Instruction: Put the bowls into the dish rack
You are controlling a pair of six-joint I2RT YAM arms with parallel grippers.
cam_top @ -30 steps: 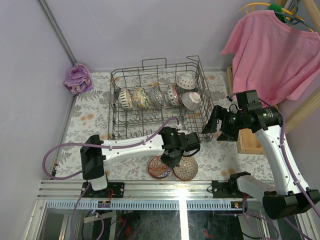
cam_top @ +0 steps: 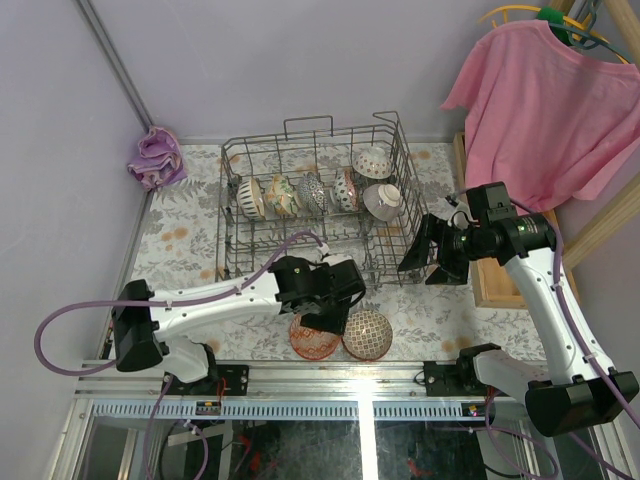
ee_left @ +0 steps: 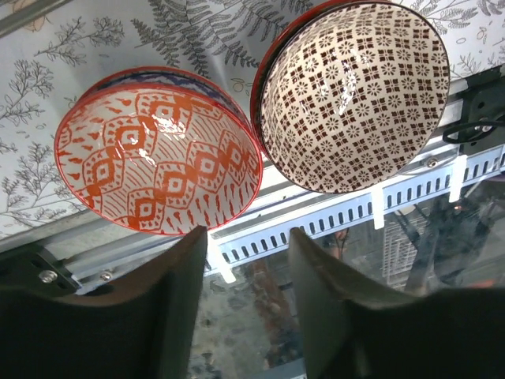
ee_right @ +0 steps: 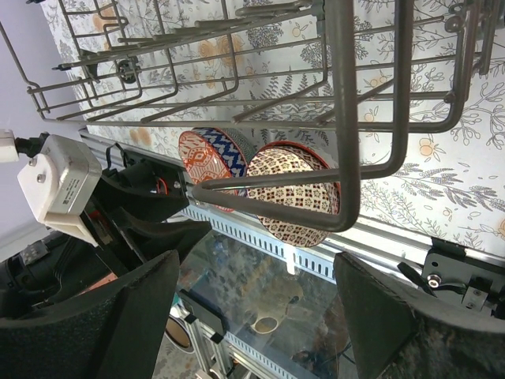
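An orange-and-white patterned bowl lies at the counter's front edge, and a brown-dotted bowl touches it on the right. In the top view, my left gripper hangs over the orange bowl and partly covers it; the dotted bowl is clear of it. A gap shows between the left fingers, with nothing between them. My right gripper stands open and empty by the right front corner of the dish rack. Inside that rack, several bowls stand tilted in a row, with more at the right.
The rack's thick wire handle crosses close in front of the right wrist camera. A wooden tray and a hanging pink shirt are at the right. A purple cloth lies in the back left corner.
My left arm has moved left and toward the front edge. Both front bowls have shifted slightly left, and the orange one sits at a different tilt. The right arm is nearly still.
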